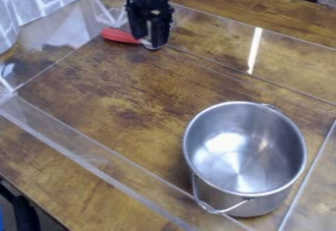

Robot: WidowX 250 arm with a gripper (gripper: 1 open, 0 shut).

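Note:
At the back of the tray, my black gripper (149, 33) reaches down over a red-handled utensil (121, 35) with a metal end, which lies near the back left. The fingers are dark and small in the view, so I cannot tell whether they are open or shut on it.
A large steel pot (246, 156) with a wire handle stands at the front right. Clear plastic walls (79, 151) edge the wooden work surface (132, 102), whose middle is free.

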